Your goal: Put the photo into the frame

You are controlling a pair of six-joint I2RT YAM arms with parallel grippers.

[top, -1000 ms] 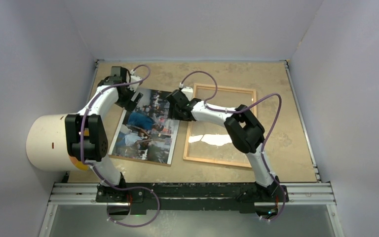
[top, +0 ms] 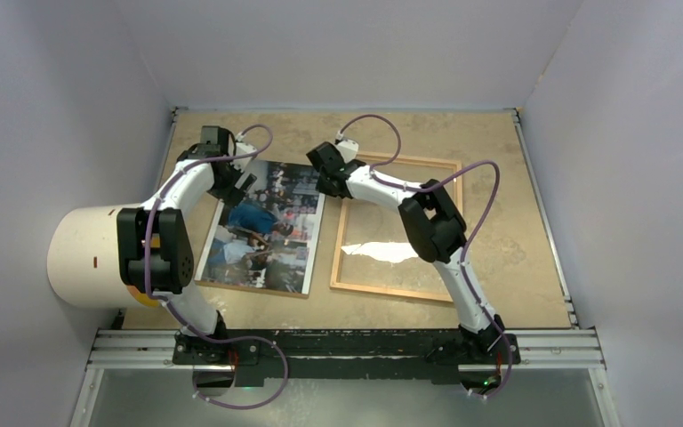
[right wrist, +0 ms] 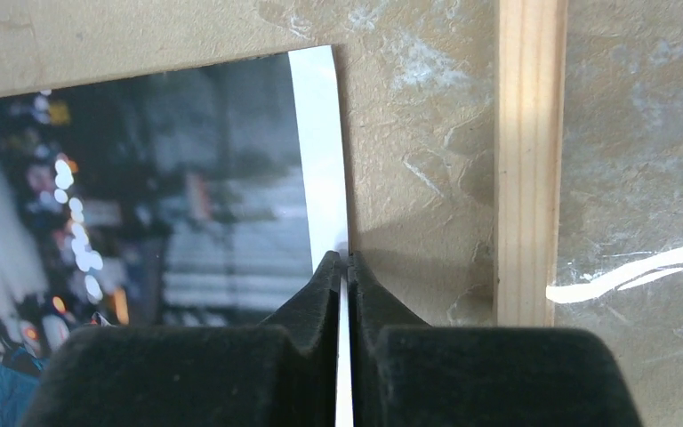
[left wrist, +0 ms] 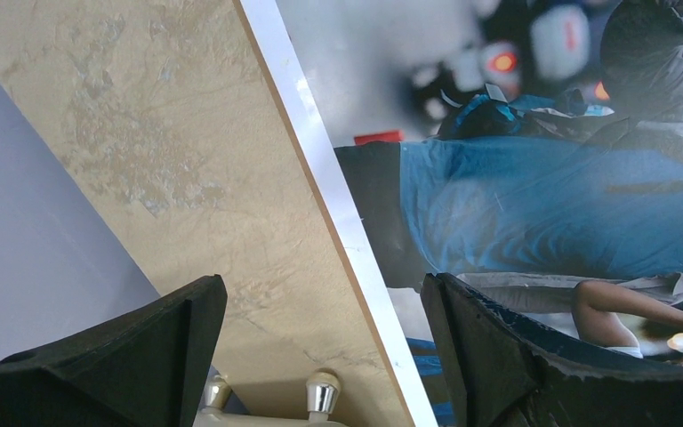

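The photo (top: 267,240), a dark crowd scene with white borders, lies flat on the left of the board; in the left wrist view its white edge (left wrist: 360,267) runs diagonally. My left gripper stands open over that left edge. My right gripper is shut at the photo's white right border (right wrist: 320,160), near its upper corner; whether anything thin is between the fingertips cannot be seen. The wooden frame (top: 456,205) with a clear pane lies to the right, its left rail (right wrist: 529,151) beside the photo.
A large white cylinder (top: 84,258) stands left of the left arm. Pale walls surround the board (top: 507,142) on back and sides. Bare board lies behind the photo and right of the frame.
My right gripper has moved toward the back, along the photo's right border. My left gripper has shifted slightly toward the front.
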